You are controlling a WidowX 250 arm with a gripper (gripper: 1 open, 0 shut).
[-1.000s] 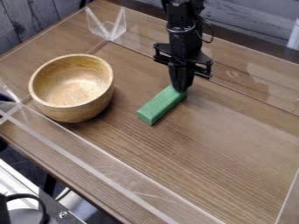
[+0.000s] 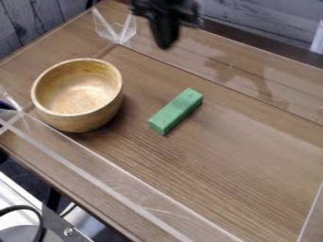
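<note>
A green block (image 2: 176, 112) lies flat on the wooden table (image 2: 209, 180), right of a wooden bowl (image 2: 76, 112). My gripper (image 2: 164, 38) is a dark, motion-blurred shape at the top of the view, above the table and apart from the block; its fingers cannot be made out.
The bowl takes up the left side of the table. A clear plastic piece (image 2: 116, 26) is at the upper left, near the back. The front and right of the table are clear. Cables show at the lower left edge.
My gripper has risen quickly away from the green block toward the top of the view. The block lies where it was.
</note>
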